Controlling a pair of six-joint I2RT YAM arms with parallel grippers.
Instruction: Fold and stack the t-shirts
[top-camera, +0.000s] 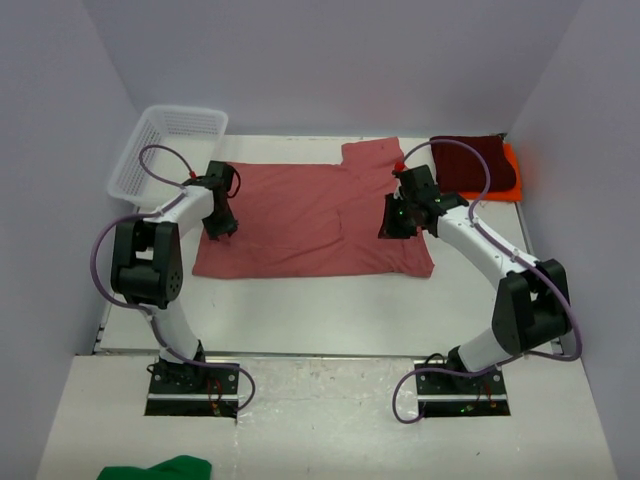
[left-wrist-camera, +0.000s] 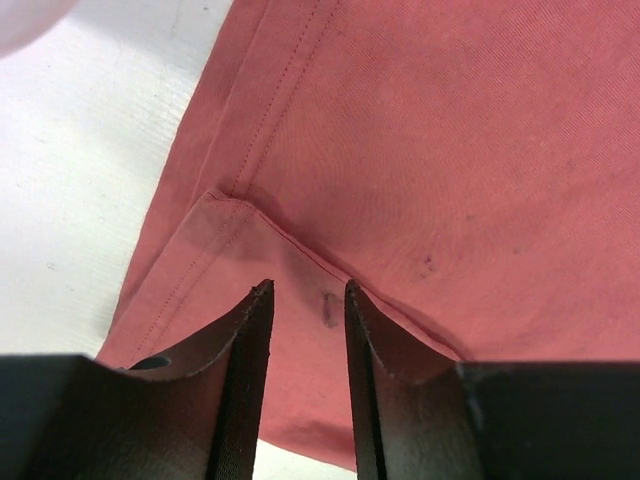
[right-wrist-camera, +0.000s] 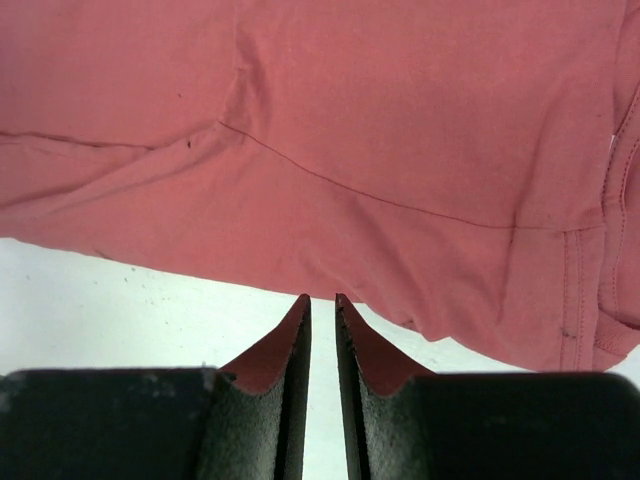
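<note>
A salmon-red t-shirt (top-camera: 290, 220) lies spread across the table, one part reaching toward the back right, with creases and a folded band along its near side. My left gripper (top-camera: 222, 226) is over the shirt's left end; in the left wrist view its fingertips (left-wrist-camera: 309, 290) are slightly apart above the fabric (left-wrist-camera: 450, 160), nothing seen between them. My right gripper (top-camera: 395, 228) is over the shirt's right part; in the right wrist view its fingertips are slightly apart above the near edge of the fabric (right-wrist-camera: 420, 140), nothing between them.
A white basket (top-camera: 160, 125) stands at the back left. Dark maroon cloth (top-camera: 465, 160) lies on orange cloth (top-camera: 507, 185) at the back right. The table's front strip (top-camera: 300, 315) is bare. Green cloth (top-camera: 150, 470) lies at the bottom left, off the table.
</note>
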